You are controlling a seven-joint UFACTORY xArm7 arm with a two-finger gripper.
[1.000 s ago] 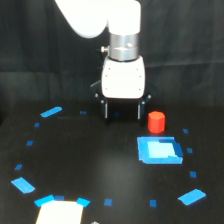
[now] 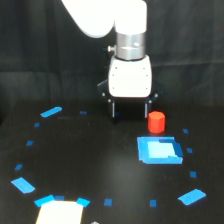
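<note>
A small red block [image 2: 156, 122] stands on the dark table, just behind a blue-edged square [image 2: 146, 150] with a white patch [image 2: 160, 150] inside it. My gripper [image 2: 131, 108] points down from the white arm, to the left of the red block. Its two dark fingers are spread well apart, and nothing shows between them. The right finger appears close to the block's left side; whether it touches cannot be made out, nor can the fingertips' height above the table.
Blue tape strips [image 2: 23, 185] and small blue marks lie flat around the dark table. A pale object [image 2: 60, 212] sits at the front left edge. The table's left and middle are otherwise clear.
My gripper has shifted a little to the right, nearer the red block, with its fingers still apart. The block and the blue-edged square have not moved.
</note>
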